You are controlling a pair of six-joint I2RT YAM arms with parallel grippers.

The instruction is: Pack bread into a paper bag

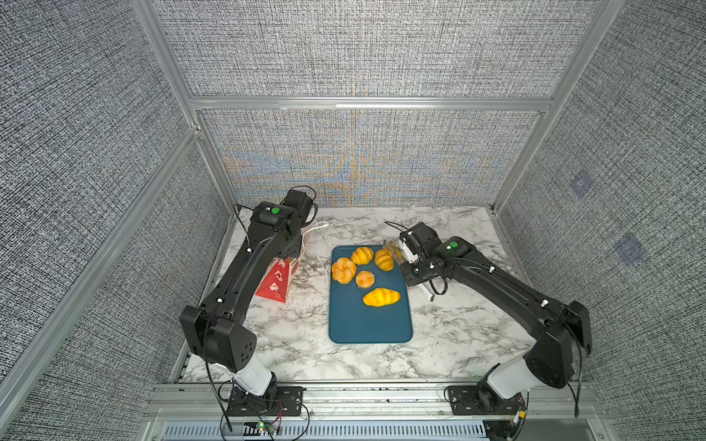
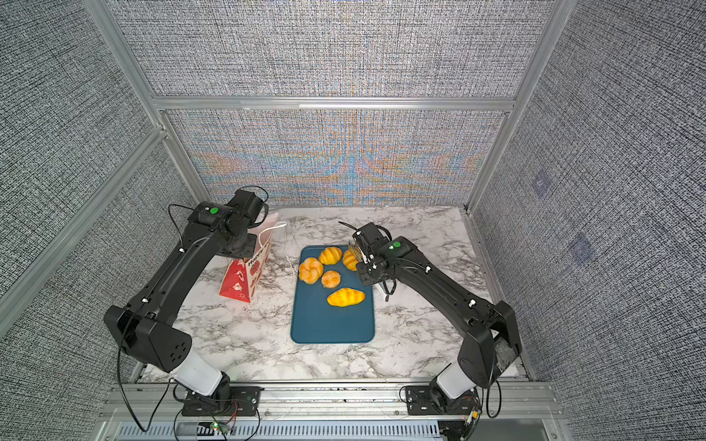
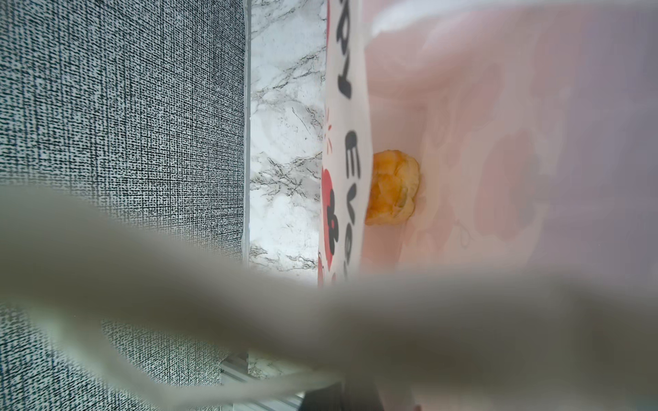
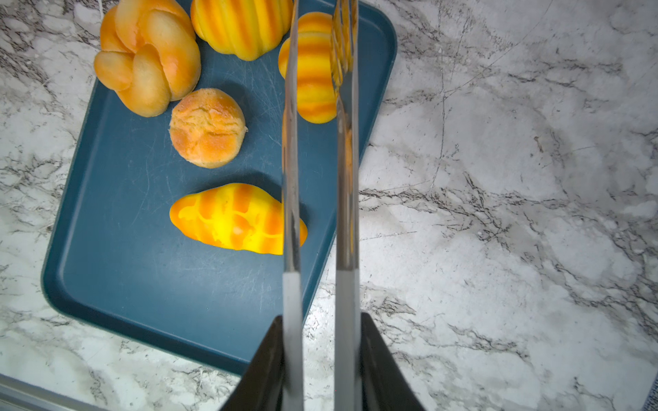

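Observation:
A blue tray (image 4: 137, 287) carries several breads: a knotted roll (image 4: 147, 54), a small round bun (image 4: 207, 128), a long yellow loaf (image 4: 229, 218), a striped bread (image 4: 241, 24), and another striped bread (image 4: 315, 68) by the far right corner. My right gripper is part open, holding metal tongs (image 4: 291, 226). The tongs' arms stand apart over that corner bread; contact cannot be judged. At left, my left gripper (image 1: 292, 246) is at the red and white paper bag (image 1: 275, 280), shut, its fingertips hidden. Inside the bag lies one bread (image 3: 394, 188).
A blurred bag handle (image 3: 445, 335) crosses the left wrist view. The marble table (image 1: 463, 330) is bare right of the tray. Bare table also separates bag and tray. Mesh walls (image 1: 367, 158) enclose the workspace.

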